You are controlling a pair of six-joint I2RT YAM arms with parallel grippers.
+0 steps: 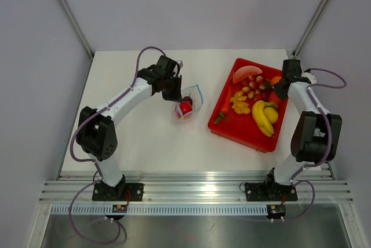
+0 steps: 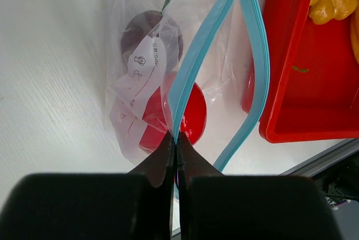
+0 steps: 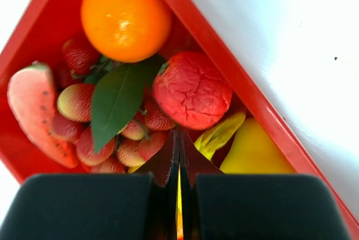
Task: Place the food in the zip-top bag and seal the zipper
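Observation:
My left gripper is shut on the blue zip rim of the clear bag [image 2: 193, 63], which stands with its mouth spread. Inside the bag sit a glossy red food [image 2: 193, 115] and a dark round one with a stem [image 2: 140, 30]. Over the red tray, my right gripper is shut with empty fingers. Just beyond its tips lies a wrinkled red round food [image 3: 192, 91], against the tray wall and outside the fingers. An orange [image 3: 126, 15] and a green leaf [image 3: 118, 100] lie close by it.
The red tray [image 1: 240, 134] also holds a watermelon slice [image 1: 247, 73], lychee-like fruits [image 1: 251, 88], bananas [image 1: 262, 119], a yellow lumpy piece [image 1: 239, 103] and a carrot [image 1: 225, 104]. Its raised wall runs beside my right gripper. Bare white table lies left of the tray.

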